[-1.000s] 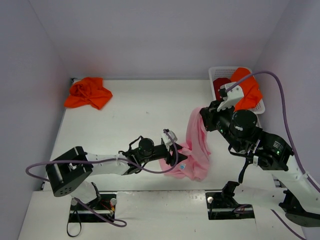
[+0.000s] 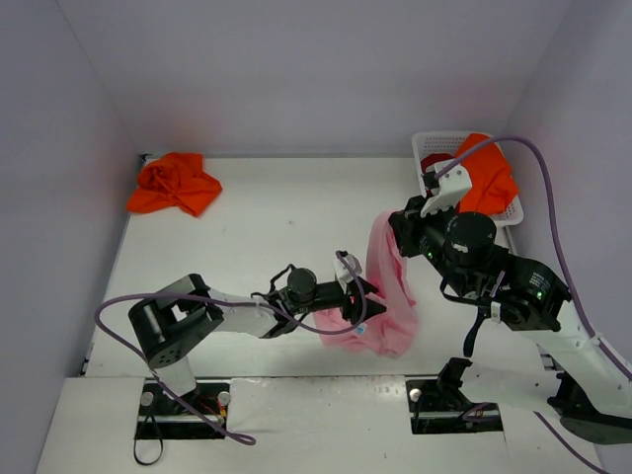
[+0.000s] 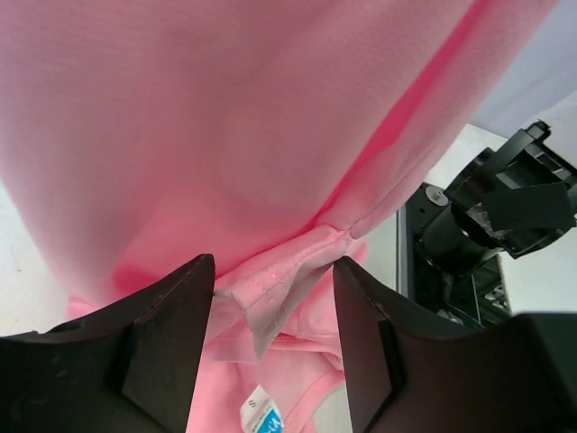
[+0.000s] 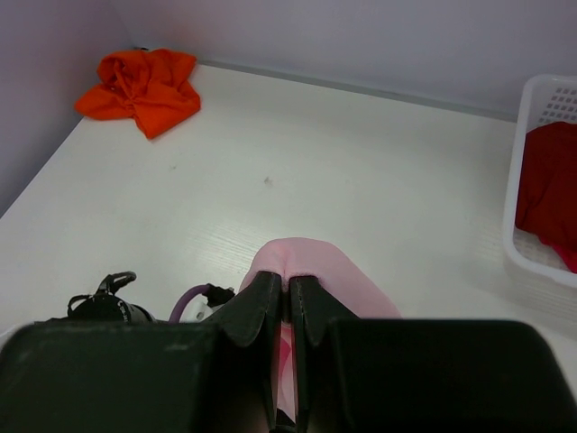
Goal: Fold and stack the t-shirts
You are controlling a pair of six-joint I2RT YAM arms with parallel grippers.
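A pink t-shirt (image 2: 393,286) hangs from my raised right gripper (image 2: 397,233), its lower part bunched on the table. In the right wrist view, the right gripper is shut with pink cloth (image 4: 315,262) pinched between its fingertips. My left gripper is open, its fingers on both sides of a fold of the pink shirt (image 3: 279,284) low down. A white and blue label (image 3: 261,411) shows on the cloth just below. The top view has the left gripper (image 2: 373,296) over the bunched part.
An orange-red shirt (image 2: 175,185) lies crumpled at the back left of the table. The white basket (image 2: 432,144) at the back right holds an orange shirt (image 2: 484,178) and a dark red one (image 4: 550,185). The table's middle back is clear.
My left gripper has moved right, over the bunched pink cloth. The right gripper, holding the shirt up, has shifted slightly left.
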